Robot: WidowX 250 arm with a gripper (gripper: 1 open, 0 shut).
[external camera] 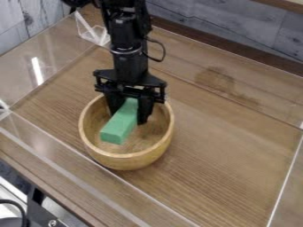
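Observation:
My black gripper (pixel 128 99) hangs over a round wooden bowl (pixel 128 155) in the middle of the view, its fingers down at the bowl's back. It is shut on a green block (pixel 119 126), which tilts inside the bowl, its upper end between the fingers.
The wooden table (pixel 231 133) is clear to the right and at the front. A clear, crumpled plastic item (pixel 89 22) lies at the back left edge. A black cable lies at the front left corner.

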